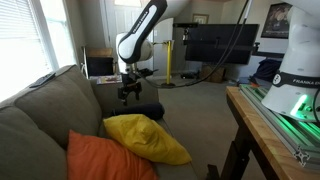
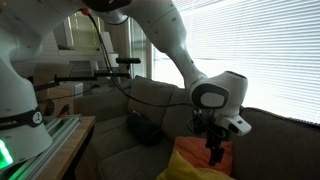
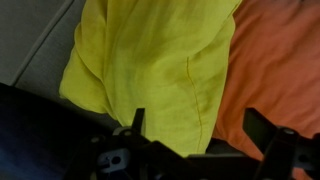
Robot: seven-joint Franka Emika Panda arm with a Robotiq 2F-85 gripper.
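My gripper (image 1: 130, 95) hangs above the sofa, pointing down, its fingers apart with nothing held between them. Below it in the wrist view spreads a wrinkled yellow pillow (image 3: 165, 70), and the spread fingers (image 3: 138, 122) frame the pillow's lower part. An orange pillow (image 3: 275, 75) fills the right side of that view. In exterior view 1 the yellow pillow (image 1: 148, 138) partly overlaps the orange pillow (image 1: 103, 160). A dark rolled cushion (image 1: 138, 112) lies beyond them on the seat. Exterior view 2 cuts off the lower part of both pillows.
The grey sofa's backrest (image 1: 50, 110) runs along one side. A wooden table edge (image 1: 262, 125) stands by the robot's base. Behind, there are a chair (image 1: 98, 65) and a dark screen (image 1: 215, 42). Clear seat cushion shows near the dark cushion in exterior view 2.
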